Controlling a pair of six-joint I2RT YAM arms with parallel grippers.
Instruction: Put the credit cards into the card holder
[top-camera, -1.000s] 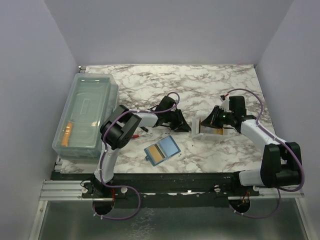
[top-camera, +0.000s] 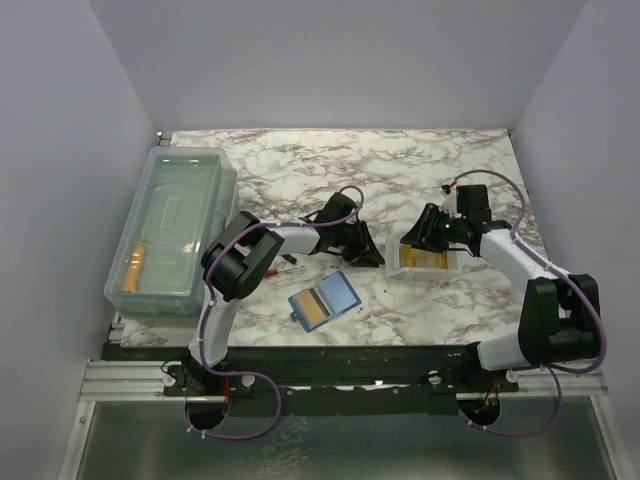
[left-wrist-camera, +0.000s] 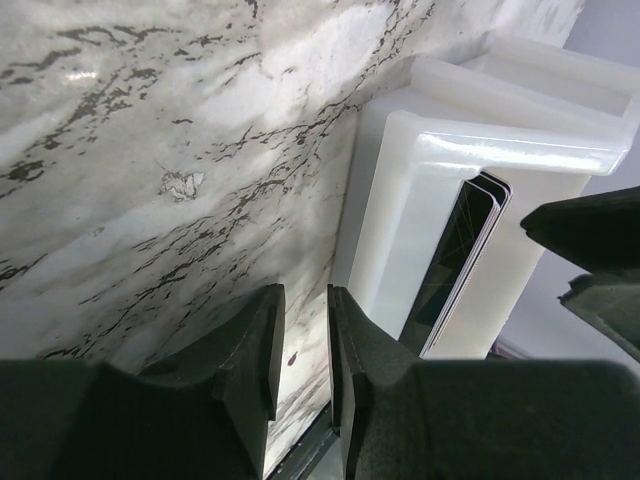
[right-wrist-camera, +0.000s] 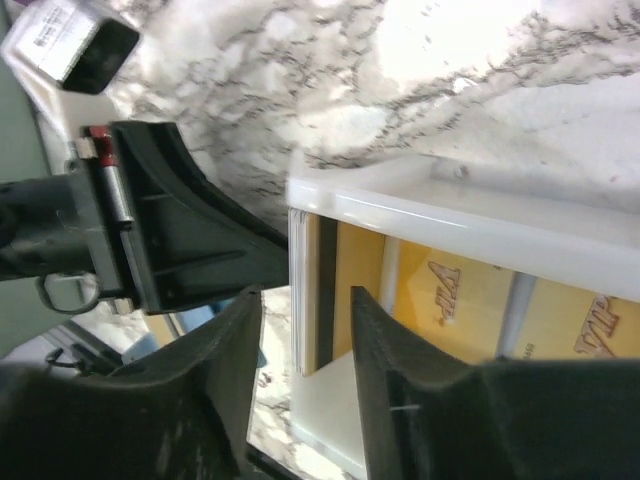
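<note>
The white card holder (top-camera: 394, 258) stands on the marble table at right, holding several gold cards (right-wrist-camera: 445, 295) and dark ones. Its left end shows a dark card (left-wrist-camera: 452, 250) in the left wrist view. My left gripper is beside that end, its fingers slightly apart with nothing visible between them. My right gripper is over the holder's left section, fingers part open around where the end cards sit, not visibly closed on them.
A large lidded bin (top-camera: 175, 230) stands at left. An open blue and tan card wallet (top-camera: 338, 294) lies at front centre, with small tools left of it. The back of the table is clear.
My right gripper has shifted slightly over the holder, its fingers looking wider apart and more gold showing. The left arm is nearly unchanged.
</note>
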